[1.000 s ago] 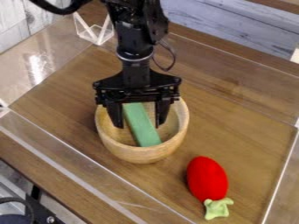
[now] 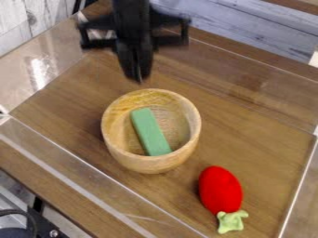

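My gripper [image 2: 134, 56] is a motion-blurred dark shape at the top of the view, raised above and behind a round wooden bowl [image 2: 121, 144]. Whether it is open or shut is hard to make out in the blur. Inside the bowl lies a green block [image 2: 151, 131], tilted lengthwise from upper left to lower right. A red plush vegetable [image 2: 220, 190] with a pale green leafy top lies to the lower right of the bowl.
The wooden table [image 2: 248, 121] is clear to the right and behind the bowl. Clear edging runs along its left and right sides, and a white slatted surface shows at the back.
My gripper has risen quickly up out of the bowl toward the top of the view. The green block stays behind in the bowl.
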